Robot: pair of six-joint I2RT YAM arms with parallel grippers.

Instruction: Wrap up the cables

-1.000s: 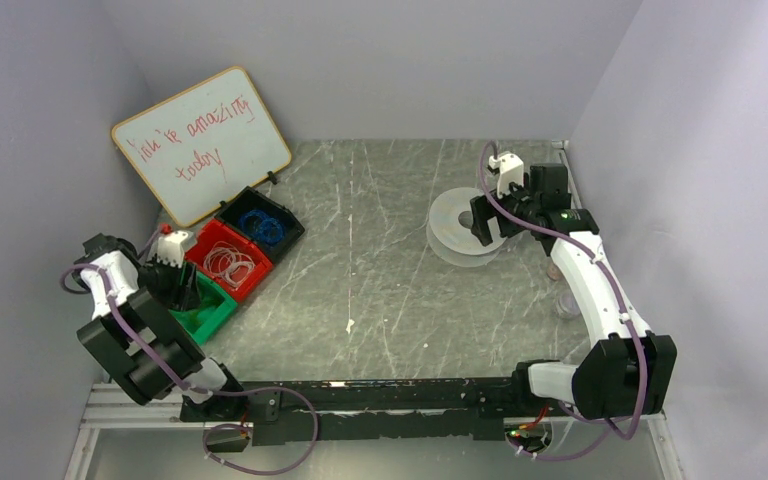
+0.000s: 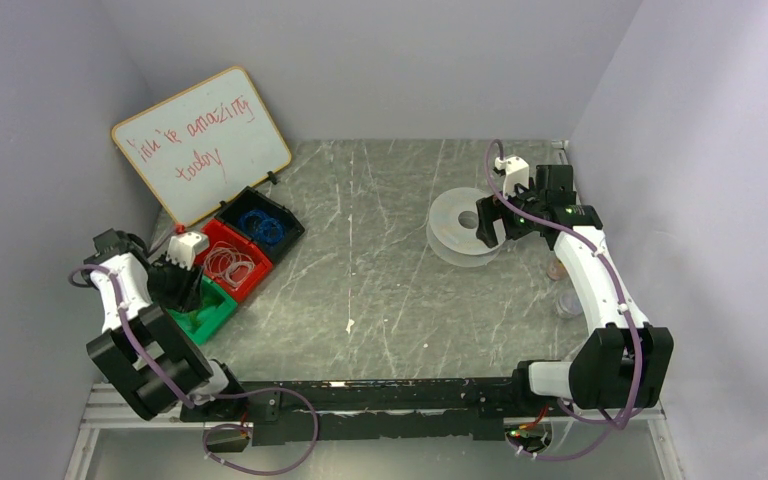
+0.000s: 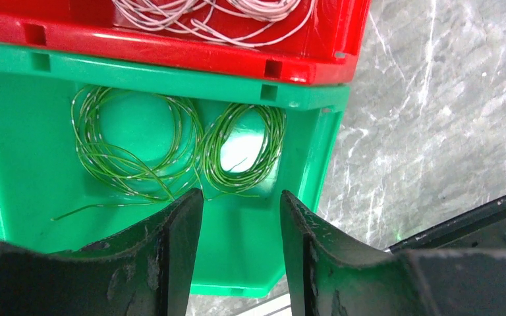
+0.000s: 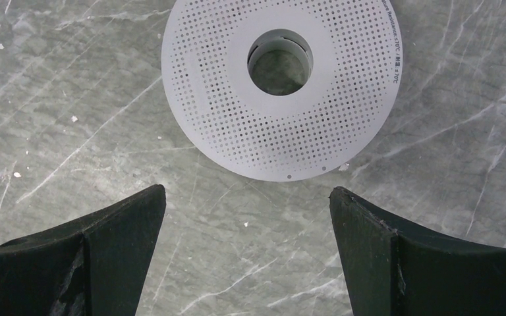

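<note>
My left gripper hangs over the green bin, fingers parted with nothing between them. Two coils of green cable lie in that bin: a loose one on the left, a tighter one on the right. The adjoining red bin holds white cable, and the black bin holds blue cable. My right gripper is open and empty above a grey perforated spool on the marble table.
A whiteboard with red writing leans behind the bins. The middle of the marble table is clear. Small containers stand at the right beside the arm.
My left arm has shifted slightly, its elbow a little toward the front and right. The right arm moved slightly rightward from a second ago.
</note>
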